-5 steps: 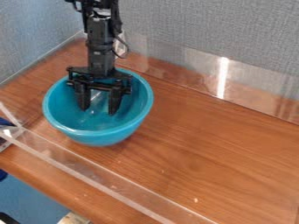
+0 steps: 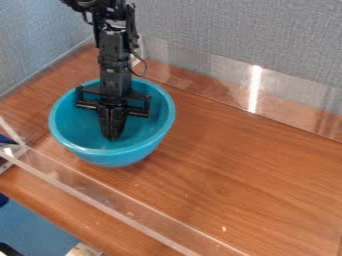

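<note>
A large teal bowl (image 2: 94,142) sits on the wooden table at the left. My black gripper (image 2: 112,122) reaches down from the top into the bowl, its fingertips low near the middle of the inside. The fingers look close together, but their exact state and anything between them are hard to make out against the dark shapes.
The wooden table (image 2: 254,180) is clear to the right of the bowl. Grey walls stand behind and at the left, with a clear plastic rim along the edges. A small dark blue object (image 2: 6,141) lies at the left edge.
About a second ago the fingers were spread wider inside the bowl; now they are closer together and lower.
</note>
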